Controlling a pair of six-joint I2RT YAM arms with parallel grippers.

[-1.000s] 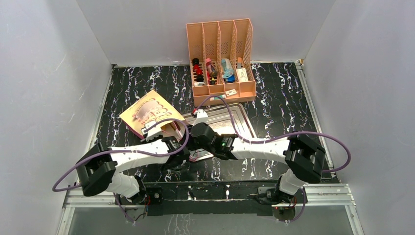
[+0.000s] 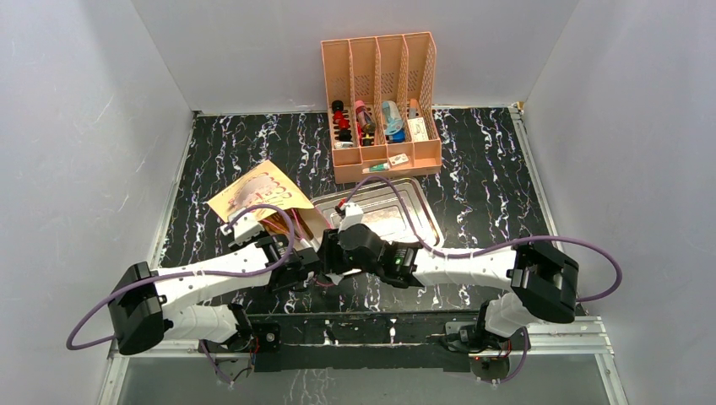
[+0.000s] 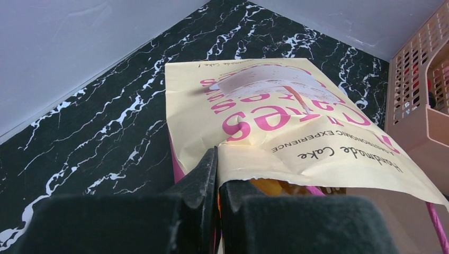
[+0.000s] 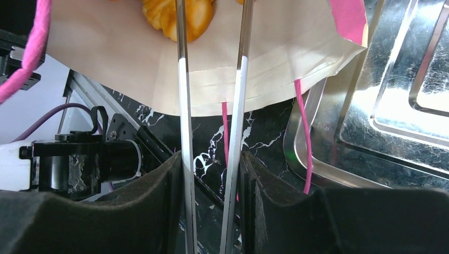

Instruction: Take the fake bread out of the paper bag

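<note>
The cream paper bag [image 2: 263,192] with pink print lies at the left of the table, its opening toward me. In the left wrist view, my left gripper is shut on the rim of the bag's upper panel [image 3: 265,159], which lifts off the mouth. Inside, yellow-orange fake bread [image 4: 159,13] shows at the top of the right wrist view. My right gripper reaches into the mouth with metal tongs, their long thin arms [image 4: 184,95] apart. One arm of the tongs in my right gripper crosses in front of a bread piece; the tips run out of view.
A metal tray [image 4: 365,132] lies right of the bag, partly under the right arm. Pink cord handles [image 4: 303,132] hang from the bag's lower edge. A pink divided organizer [image 2: 387,156] stands at the back. The table's right side is clear.
My left gripper has moved left, drawing the bag's upper panel with it, and more of the opening shows. The right arm shifted slightly toward the front.
</note>
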